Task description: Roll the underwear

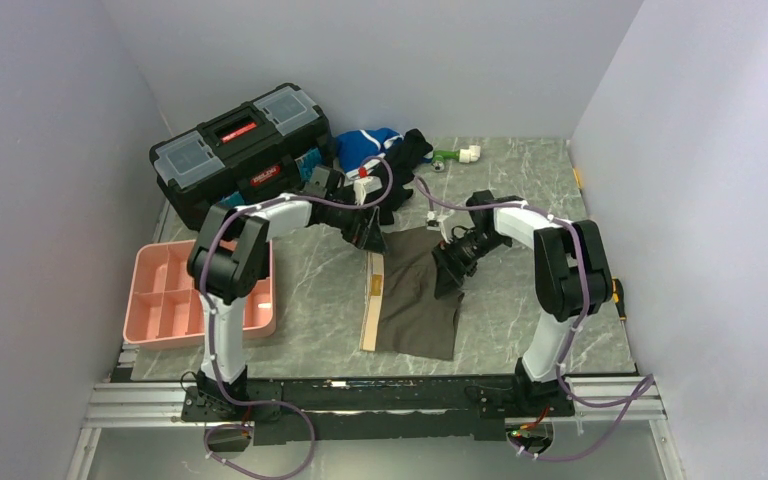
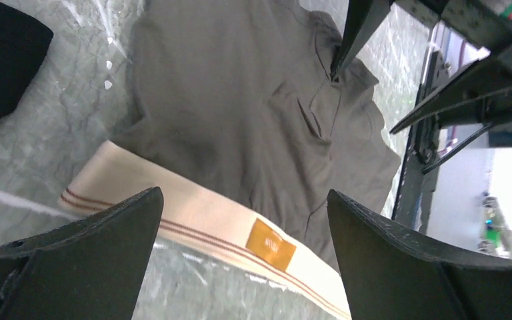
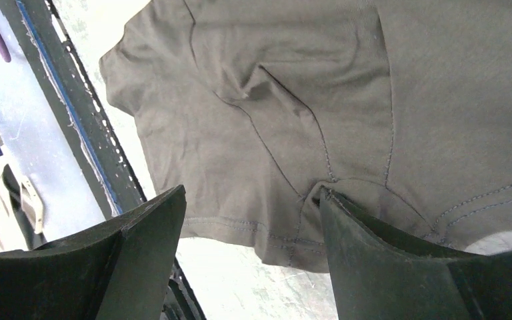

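The dark grey underwear [image 1: 418,310] lies spread on the marbled table, its beige waistband [image 1: 371,305] along the left side with an orange label [image 2: 270,245]. Over the waistband's far end stands my left gripper [image 1: 374,243]; in its own wrist view the fingers [image 2: 93,257] are wide apart with the band below and between them. My right gripper [image 1: 448,275] is at the right part of the cloth, open, its fingers [image 3: 133,253] spread above wrinkled fabric and leg seams. Neither gripper has cloth pinched. Whether the fingertips touch the fabric I cannot tell.
A pink compartment box [image 1: 150,300] stands at the left and a black toolbox [image 1: 245,150] behind it. Black cloth [image 1: 405,160], blue-white cloth [image 1: 362,145] and a green-and-white item [image 1: 460,155] lie at the back. Table right of the underwear is mostly clear.
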